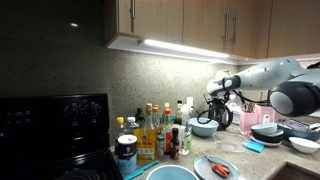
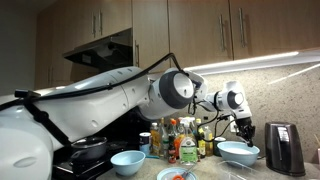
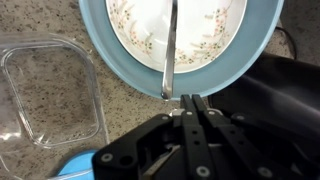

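A pale blue bowl [image 1: 204,128] stands near the back wall. Its blue rim [image 3: 222,73] rings a white floral dish [image 3: 215,35] in the wrist view. A silver utensil handle [image 3: 171,48] reaches across the dish and over the near rim; its far end lies outside the frame. My gripper is shut just outside that rim, right of the handle's end, with nothing seen between its fingers. In the second exterior view the gripper [image 2: 244,133] hangs close over the same bowl [image 2: 238,153]; its fingertips are too small there to make out.
A clear plastic container [image 3: 48,92] lies beside the bowl. A dark kettle-like appliance [image 2: 284,148] stands close on the other side. Several bottles [image 1: 150,135] crowd the counter, and a plate with something orange-red on it is nearer the front.
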